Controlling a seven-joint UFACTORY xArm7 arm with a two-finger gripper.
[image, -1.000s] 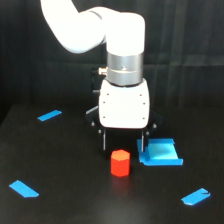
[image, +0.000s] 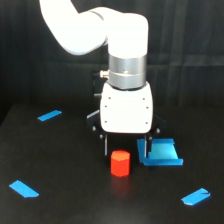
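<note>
A small red block (image: 120, 163) rests on the black table, near the middle of the camera view. The white arm reaches down from the top, and my gripper (image: 127, 150) hangs just above and around the block's upper side in the picture. Its dark fingers stand wide apart, one on each side, with nothing seen held between them. How high the fingertips are over the table is hard to judge against the black surface. A blue open tray (image: 166, 160) lies right of the block, its left part near the right finger.
Blue tape strips mark the table: one at the back left (image: 49, 115), one at the front left (image: 24, 189) and one at the front right (image: 196, 197). A dark curtain hangs behind. The front middle of the table is clear.
The arm and gripper have shifted slightly to the right and a little lower in the picture. The red block and the blue tray have not moved.
</note>
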